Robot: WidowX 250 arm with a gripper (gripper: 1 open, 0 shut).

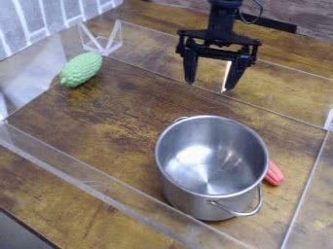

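Note:
My black gripper (209, 66) hangs at the top centre of the camera view, open with nothing visible between its fingers, above the back of the clear-walled enclosure. A large steel pot (208, 165) with wire handles stands at the front right, empty inside. A green bumpy vegetable (81, 70) lies at the back left, well apart from the gripper. A red object (274, 172) lies just right of the pot, partly hidden by it.
Clear plastic walls bound the wooden surface (92, 126) on several sides. The middle and front left of the surface are clear. A white fence-like panel (26, 19) is at the top left.

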